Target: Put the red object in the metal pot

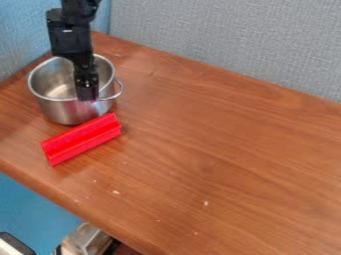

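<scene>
The red block lies on the wooden table, just in front of the metal pot and outside it. It is long and ridged, set at a slant, with its far side close to the pot's base; whether they touch I cannot tell. My black gripper points down over the pot, its lower end reaching inside the rim on the right. No red shows at its fingers, and their spacing is too dark and small to make out.
A wire handle sticks out from the pot's right side. The table is bare to the right, apart from tiny pale specks. A metal fixture stands at the lower left edge, and a grey wall closes off the back.
</scene>
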